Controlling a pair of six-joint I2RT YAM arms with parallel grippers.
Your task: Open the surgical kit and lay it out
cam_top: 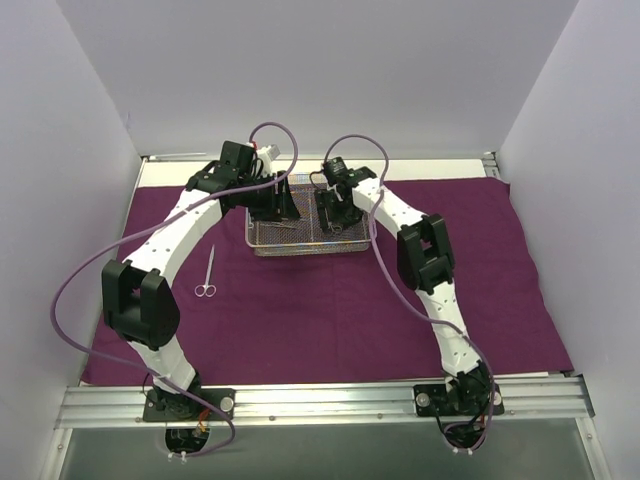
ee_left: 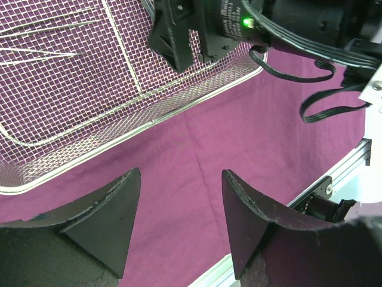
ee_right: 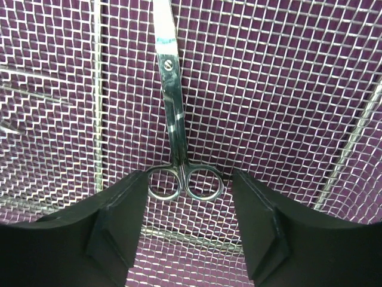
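Inside the wire mesh tray (cam_top: 300, 251), ring-handled steel scissors (ee_right: 173, 107) lie on the mesh. My right gripper is open above them, the finger rings between its fingertips in the right wrist view with mesh showing on either side. Over the tray's left part, my left gripper stands open with only purple cloth seen between its fingers. Thin steel instruments (ee_left: 42, 54) rest in the tray's left part. Another pair of scissors (cam_top: 207, 272) lies on the cloth left of the tray, handles toward the front.
Purple cloth (cam_top: 300, 330) covers the table, with wide bare room in front of the tray and to its right. Both arms reach over the tray close together; the right arm's gripper body (ee_left: 197, 27) shows near the left gripper.
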